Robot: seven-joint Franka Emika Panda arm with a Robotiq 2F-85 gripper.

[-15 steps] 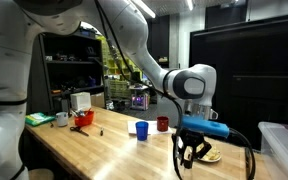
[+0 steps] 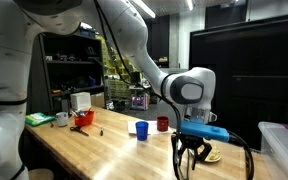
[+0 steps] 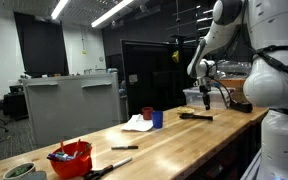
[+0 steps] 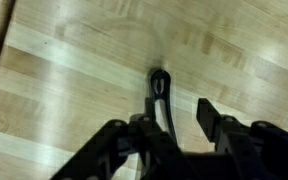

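A slim dark object (image 4: 160,83) with a rounded, holed end lies on the light wooden table in the wrist view. Its lower part runs down past the gap between the fingers and out of clear sight. My gripper is part open over it, with one dark finger on each side and bare wood showing beside the object. Whether either finger touches it I cannot tell. In the first exterior view the gripper (image 2: 187,164) points down, low over the near right part of the table.
A yellow plate (image 2: 213,156) lies just behind the gripper. Farther back stand a blue cup (image 2: 142,130) and a red cup (image 2: 162,124). A red container (image 3: 70,156) with things in it sits at the far end. Much of the table's middle is clear.
The arm's head and gripper have come down slightly over the past second. The cups and plate have stayed where they were.
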